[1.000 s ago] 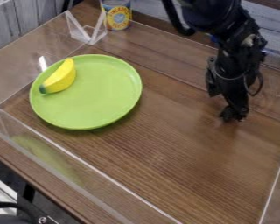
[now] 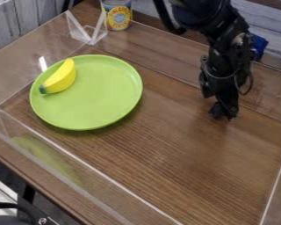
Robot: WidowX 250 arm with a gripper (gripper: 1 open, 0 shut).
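Note:
My black gripper (image 2: pixel 223 104) hangs low over the right rear of the wooden table, its tip at or near the surface. Its fingers are dark against the wood, and I cannot tell whether they are open or what, if anything, is between them. A blue object (image 2: pixel 256 43) is partly hidden behind the arm. A green plate (image 2: pixel 96 101) lies on the left, with a yellow banana-like object (image 2: pixel 60 76) on its left side.
A can (image 2: pixel 115 13) and a clear plastic piece (image 2: pixel 88 30) stand at the back left. The front and middle of the table (image 2: pixel 178 167) are bare.
The gripper and arm have shifted slightly to the left over the last second, uncovering more of the blue object behind. The plate and its contents have not moved.

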